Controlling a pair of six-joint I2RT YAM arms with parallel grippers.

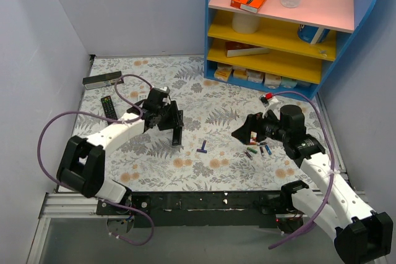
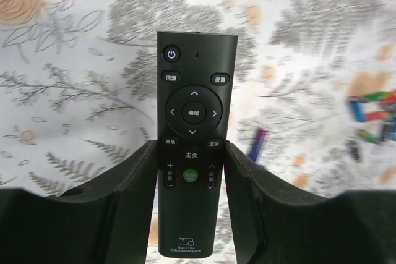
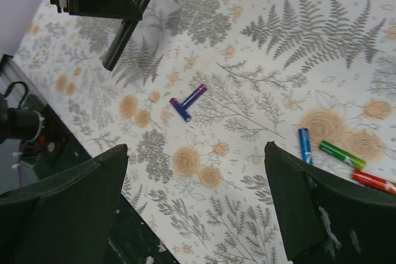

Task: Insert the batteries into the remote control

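In the left wrist view, a black remote control point(image 2: 192, 106) shows its button face, and my left gripper is shut on its sides around the middle. The right wrist view shows that remote point(image 3: 116, 47) held up from the table, its battery side not clear. My right gripper stands open with nothing between its fingers. Below and beyond it lie loose batteries, among them a blue battery point(image 3: 304, 142), a green battery point(image 3: 342, 154) and a red battery point(image 3: 373, 181). From the top, my right gripper point(image 1: 242, 129) partly covers the battery group point(image 1: 263, 149).
A blue razor-like T-shaped piece point(image 1: 202, 147) lies between the arms. Another black remote point(image 1: 109, 109) and a dark long box point(image 1: 102, 80) rest at the left. A shelf unit point(image 1: 278, 26) stands at the back right. Much of the middle of the table is clear.
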